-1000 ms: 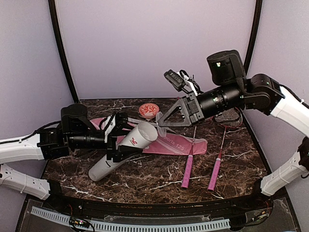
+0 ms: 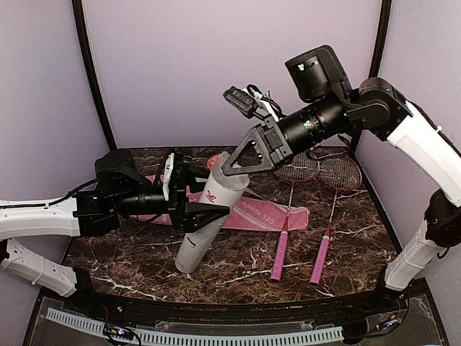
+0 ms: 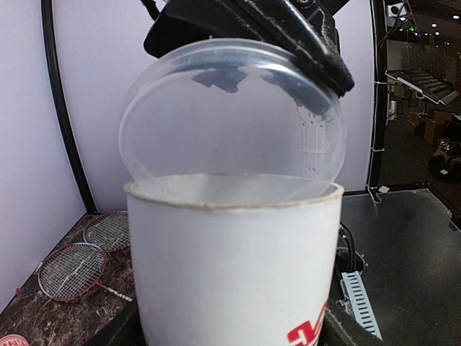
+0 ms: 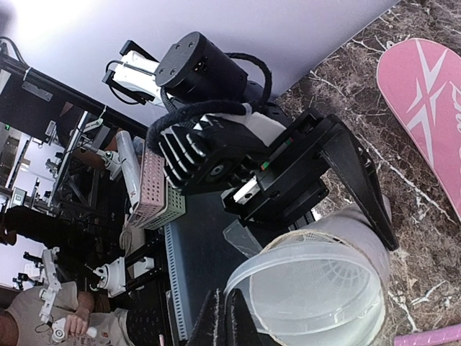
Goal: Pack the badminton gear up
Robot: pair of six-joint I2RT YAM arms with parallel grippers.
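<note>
My left gripper (image 2: 217, 194) grips the white shuttlecock tube (image 2: 194, 249) near its upper end; the tube leans, its mouth up and to the right. In the left wrist view a clear plastic lid (image 3: 230, 130) stands tilted at the tube's mouth, its lower edge at the paper rim. My right gripper is shut on the lid's edge. In the right wrist view the lid (image 4: 310, 285) overlaps the opening; whether it is seated cannot be told. A pink racket bag (image 2: 266, 215) lies flat behind the tube, partly hidden.
Two rackets with pink handles (image 2: 280, 256) lie on the right of the dark marble table. Behind the tube, a red-orange round piece (image 2: 213, 161) is partly covered. Front left and front middle of the table are clear.
The tube has been raised and turned more upright, its bottom swinging right. My right gripper and the lid have moved left, from beside the tube's mouth to over it.
</note>
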